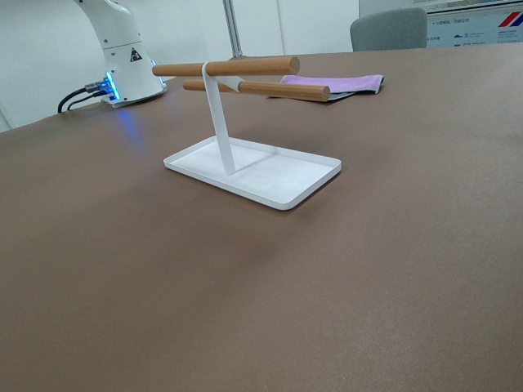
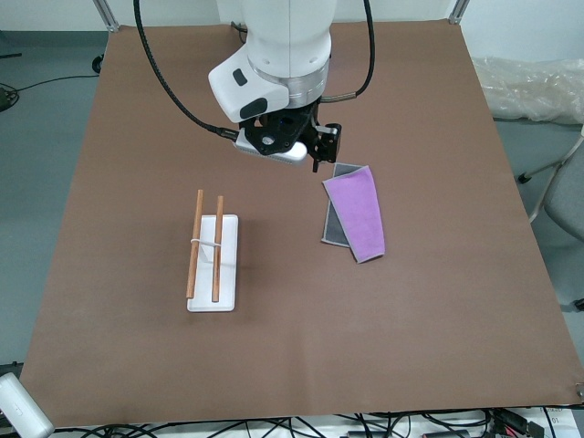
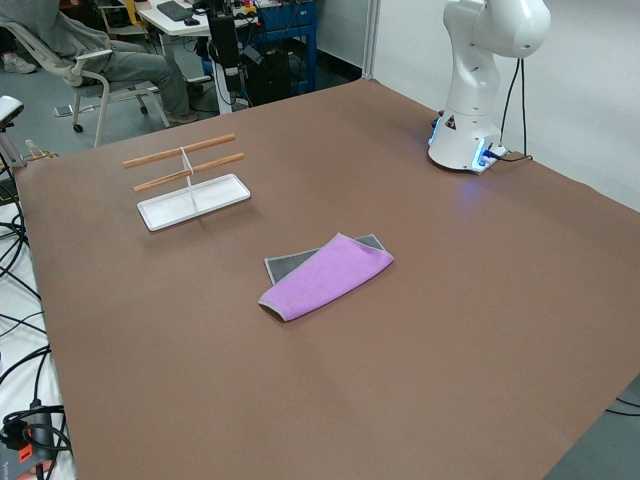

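The black and silver gripper (image 2: 315,157) hangs under the white arm near the back of the table in the left view, above and behind the cloth; whether it is open or shut is unclear. A cloth, purple on one side and grey on the other, lies folded on the brown table. Left of it stands a white stand with a rectangular tray (image 2: 227,269) (image 1: 290,175) and two horizontal wooden bars (image 1: 261,65), joined by a white upright. Nothing hangs on the bars.
The brown table (image 2: 301,347) is otherwise clear around these items. Cables run along its near edge in the left view, and a grey chair (image 2: 566,192) stands beyond the right edge.
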